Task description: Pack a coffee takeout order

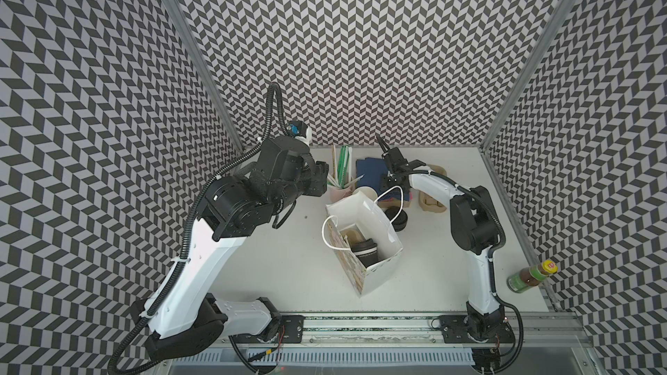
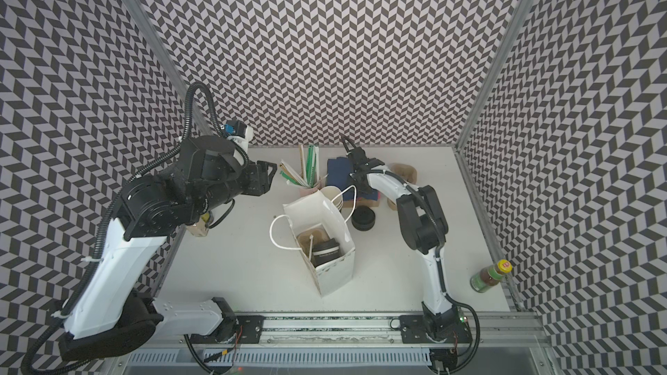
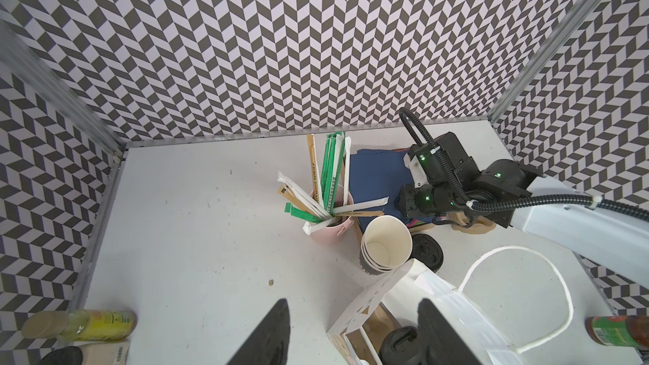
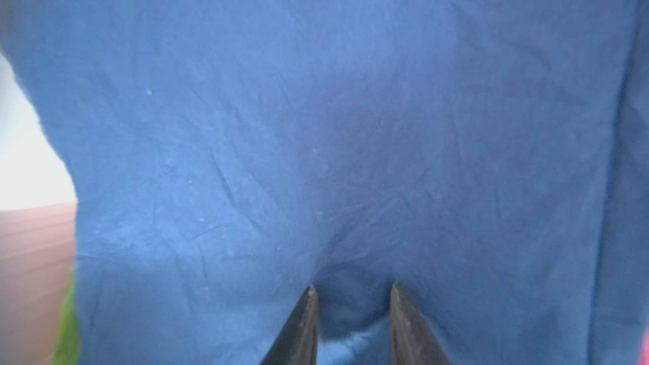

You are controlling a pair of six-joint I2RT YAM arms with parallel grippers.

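A white paper bag (image 1: 383, 264) with two handles stands open at the table's middle. Inside it are a dark-lidded cup (image 1: 364, 251) and a brown carrier (image 1: 352, 234). My left gripper hangs high at the left, its fingers apart and empty, and the bag lies below in the left wrist view. At the back is a stack of blue napkins (image 3: 378, 172). My right gripper is low over it, fingers part open. A wrinkled fold of the top napkin rises around the fingertips (image 4: 309, 304); whether they touch it I cannot tell.
A pink holder (image 3: 331, 233) of straws and stirrers stands left of the napkins. White cups (image 3: 385, 243) and black lids (image 3: 427, 251) sit in front. Bottles (image 3: 101, 324) lie at far left; another bottle (image 1: 533, 275) is front right. The left table surface is otherwise clear.
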